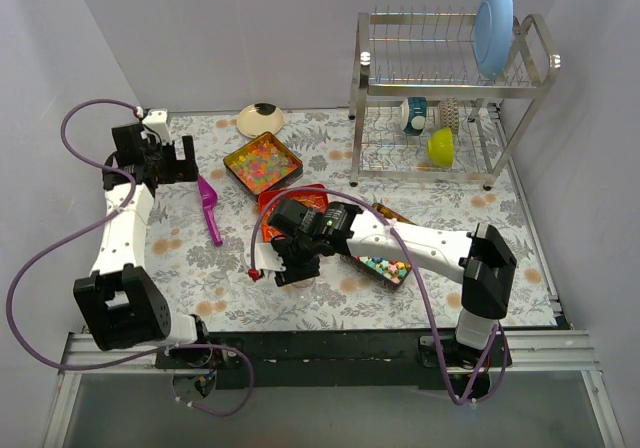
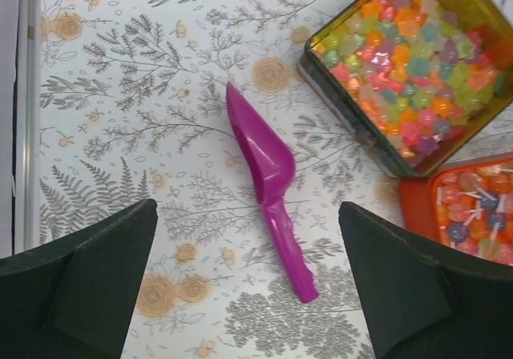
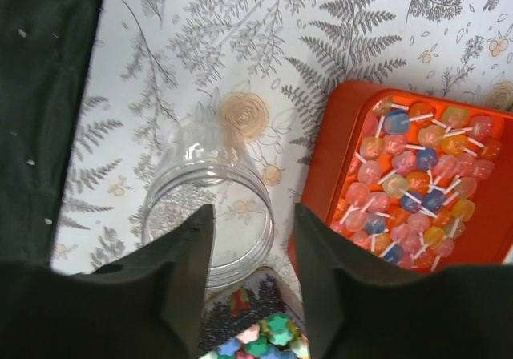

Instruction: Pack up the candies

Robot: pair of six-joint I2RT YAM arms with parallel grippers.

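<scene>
A clear glass [image 3: 264, 207] stands near the table's front edge, its open rim facing the right wrist camera. My right gripper is part open at the rim; one finger appears across the mouth, the other beyond the wall. Whether they touch the glass I cannot tell. From above, the right arm hides most of it. At the left, my open left gripper hangs empty above the table, with a magenta scoop [image 2: 272, 163] lying beyond its fingers. Wrapped-looking gummy candies fill a dark tray [image 2: 353, 131]; lollipops lie in a red tray [image 3: 325, 159].
A third dark tray [image 3: 240, 311] holds colourful star-shaped candies, partly under the right arm. A metal dish rack [image 1: 365, 118] with cups and a blue plate [image 1: 493, 30] stands at back right. A cream plate [image 1: 258, 123] lies at the back. Table space on the right is clear.
</scene>
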